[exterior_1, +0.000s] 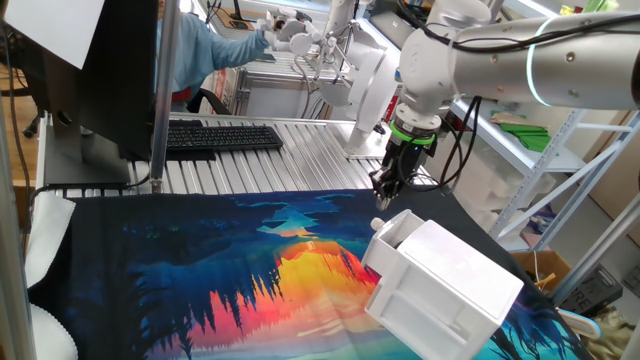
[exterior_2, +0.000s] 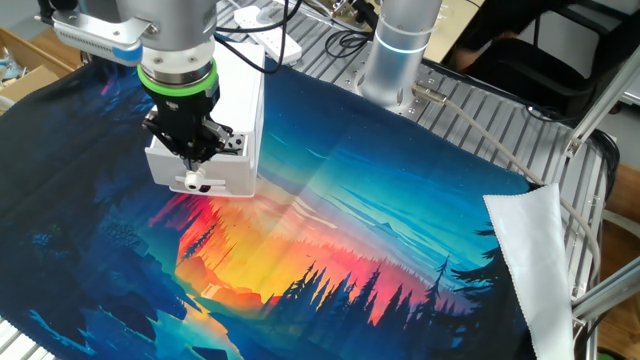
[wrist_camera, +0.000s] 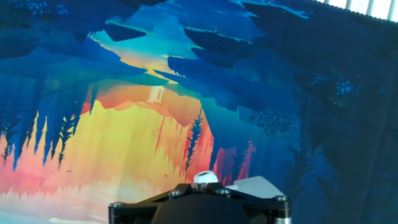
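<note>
A white drawer box (exterior_1: 455, 275) stands on the printed cloth, its upper drawer (exterior_1: 398, 232) pulled out a little with a dark opening behind its front. A round white knob (exterior_1: 377, 227) juts from that drawer front. My gripper (exterior_1: 382, 203) points down just beyond the knob, with a small gap between them in exterior view 1. In exterior view 2 the gripper hangs in front of the box, overlapping the drawer, with the knob (exterior_2: 194, 181) just below its tips. At the bottom of the wrist view the fingers meet, and the knob (wrist_camera: 206, 177) shows past them. Nothing shows held.
The colourful landscape cloth (exterior_1: 230, 270) covers most of the table, bare to the left of the box in exterior view 1. A keyboard (exterior_1: 222, 137) and monitor (exterior_1: 100, 90) stand at the back left. White cloth edging (exterior_2: 530, 265) lies folded at one end.
</note>
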